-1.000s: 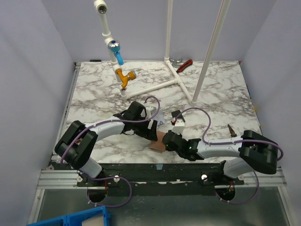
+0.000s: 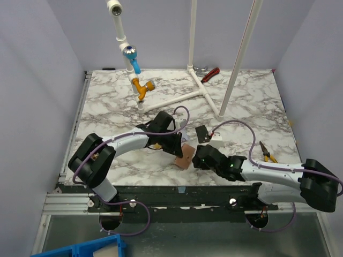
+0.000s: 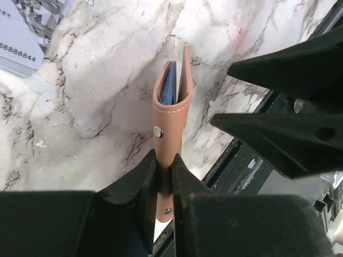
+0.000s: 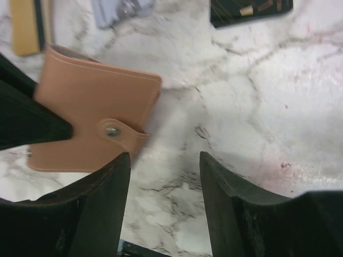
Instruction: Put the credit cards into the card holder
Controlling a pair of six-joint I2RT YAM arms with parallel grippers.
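My left gripper is shut on the tan leather card holder (image 3: 169, 118); a blue card edge shows inside its top slot in the left wrist view. The right gripper is part open beside the holder (image 4: 96, 101), nothing between its fingertips. A silver card (image 3: 21, 37) lies on the marble. A dark card (image 4: 252, 8) and another silver card (image 4: 120, 9) lie behind the holder in the right wrist view.
Pliers (image 2: 268, 155) lie at the right of the marble table. A white pipe frame (image 2: 171, 100) with taps stands at the back. The table's front edge runs just below the holder.
My right gripper has moved right, away from the holder. The left gripper has risen slightly toward the back with the holder in it.
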